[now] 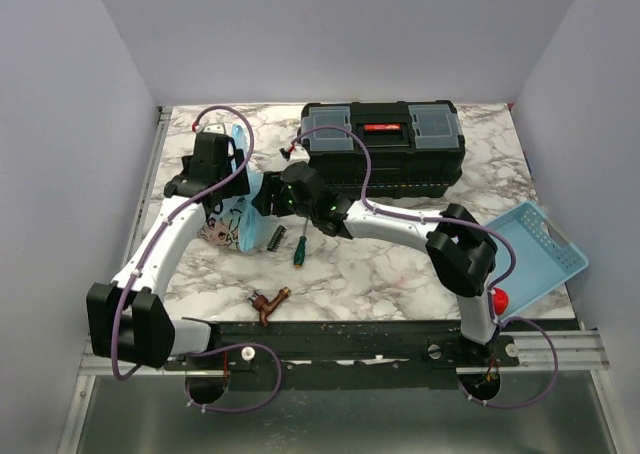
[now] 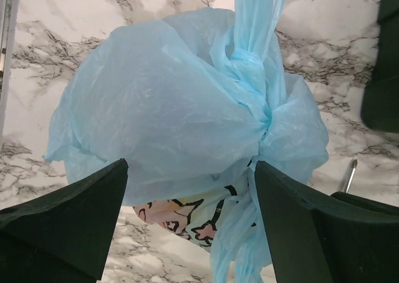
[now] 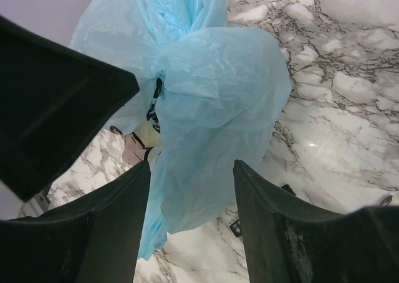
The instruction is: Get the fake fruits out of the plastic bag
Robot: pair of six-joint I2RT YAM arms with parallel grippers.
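Note:
A knotted light-blue plastic bag (image 1: 235, 224) lies at the left of the table, its knot and patterned contents (image 2: 187, 217) showing through in the left wrist view; what is inside cannot be made out. My left gripper (image 1: 215, 169) hangs over the bag, its fingers apart with the bag below and between them (image 2: 194, 183). My right gripper (image 1: 272, 194) is at the bag's right side, fingers apart around the loose blue plastic (image 3: 192, 183); whether it touches the plastic is unclear.
A black toolbox (image 1: 385, 149) fills the back right. A screwdriver (image 1: 298, 252), a small black comb-like piece (image 1: 276, 238) and a brown pipe fitting (image 1: 268, 304) lie nearby. A blue basket (image 1: 535, 259) with a red object sits at the right.

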